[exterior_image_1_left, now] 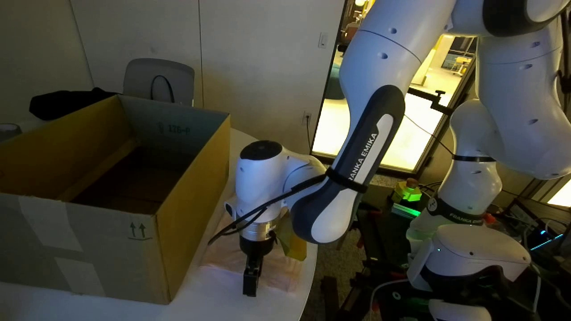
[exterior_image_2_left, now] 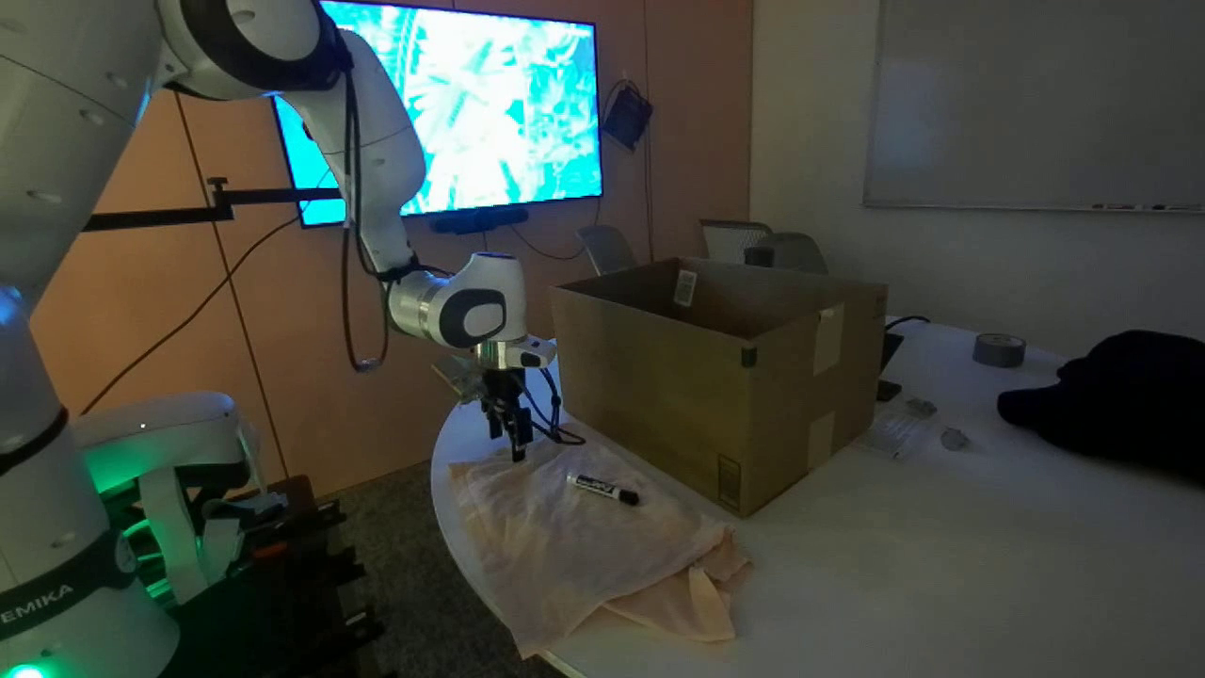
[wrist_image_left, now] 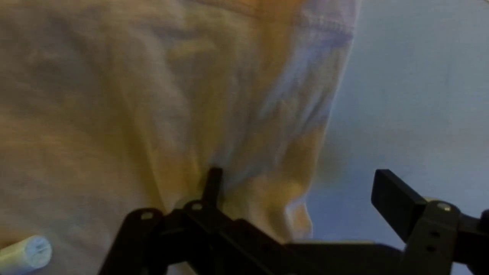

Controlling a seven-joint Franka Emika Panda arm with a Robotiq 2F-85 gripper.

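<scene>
A pale peach cloth [exterior_image_2_left: 565,531] lies rumpled near the rounded edge of the white table. On top of it rests a marker [exterior_image_2_left: 602,488], white with a dark cap; only one pale end of the marker [wrist_image_left: 28,254] enters the wrist view at lower left. My gripper is open, its fingers wide apart with nothing held. One finger is over the cloth [wrist_image_left: 137,114] and the other over bare table, so the cloth's border runs between them. In exterior view 2 the gripper [exterior_image_2_left: 510,435] points down at the cloth's far side, away from the marker.
A large open cardboard box [exterior_image_2_left: 655,384] stands close beside the cloth and gripper. Behind it are a tape roll [exterior_image_2_left: 1000,350] and a dark garment [exterior_image_2_left: 1118,395]. The table in front of the box [exterior_image_2_left: 904,565] has the cloth and marker on it.
</scene>
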